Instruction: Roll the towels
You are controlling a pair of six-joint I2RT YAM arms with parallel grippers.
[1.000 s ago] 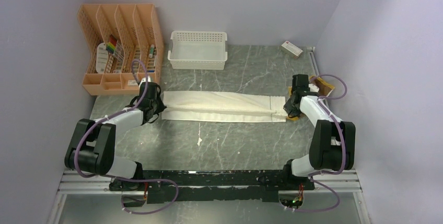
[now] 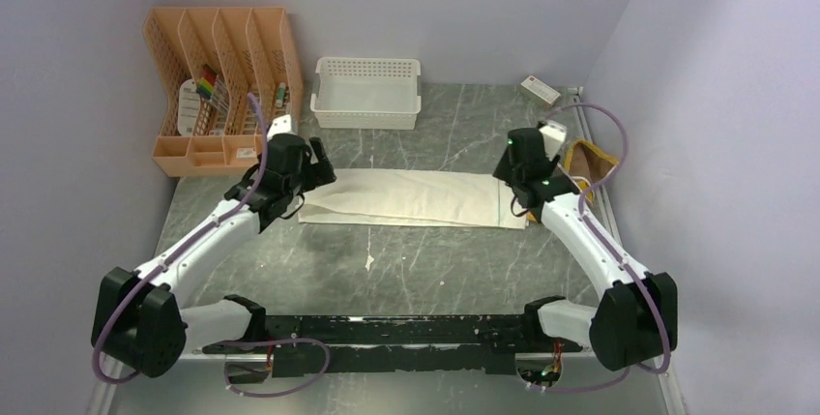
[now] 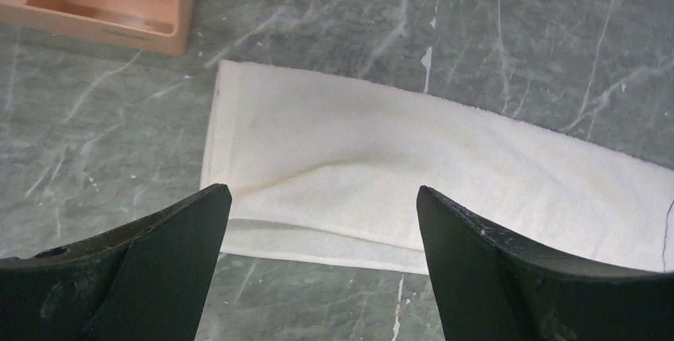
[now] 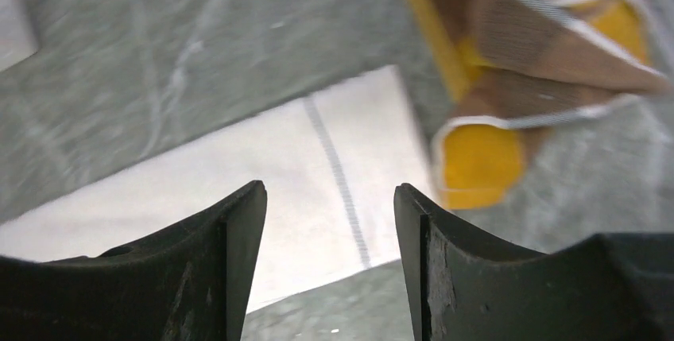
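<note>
A cream towel (image 2: pixel 416 194) lies flat on the grey table as a long folded strip, with its upper layer stopping just short of the layer beneath along the near edge. In the left wrist view a crease crosses the towel (image 3: pixel 381 166) near its left end. My left gripper (image 2: pixel 327 163) hangs above that end with its fingers (image 3: pixel 159 253) wide apart and nothing between them. Over the right end, where a dark stripe crosses the towel (image 4: pixel 294 174), my right gripper stands open, holding nothing. Both grippers look clear of the cloth.
A white basket (image 2: pixel 367 120) stands empty behind the towel. An orange divider rack (image 2: pixel 227 142) fills the back left. Brown and yellow cloth (image 4: pixel 548 63) lies beside the towel's right end, and a small white box (image 2: pixel 540 90) sits at the back right. The table front is clear.
One second ago both grippers were at the towel's ends, its near side raised in a ridge. That ridge has flattened into a fold. Both arms have since risen inward over the towel.
</note>
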